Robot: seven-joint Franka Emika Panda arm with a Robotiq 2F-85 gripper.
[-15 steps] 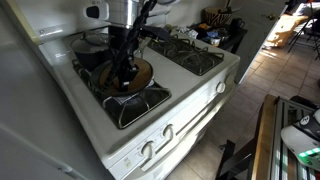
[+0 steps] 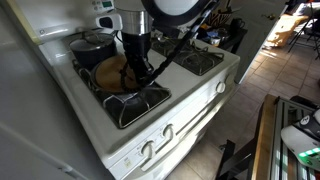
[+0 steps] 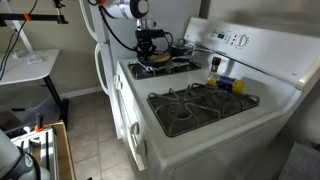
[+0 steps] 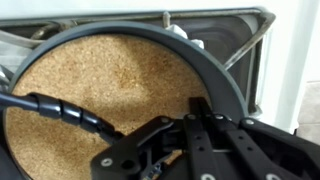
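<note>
A dark round pan with a tan cork disc inside fills much of the wrist view. In the first exterior view, the cork disc shows over the left burners of the stove. My gripper is shut, its tips over the pan's side wall at the right; whether they touch the wall I cannot tell. Nothing shows between the fingers. From the first exterior view, the gripper hangs at the pan's right side and hides part of it.
A dark pot stands behind the pan. More burner grates lie to the right. In the second exterior view, bottles lie or stand near the stove's control panel. White stovetop is bare between the burners.
My arm has swung over the pan, and the gripper has gone from in front of the cork disc to the pan's right side. More of the disc's middle shows now.
</note>
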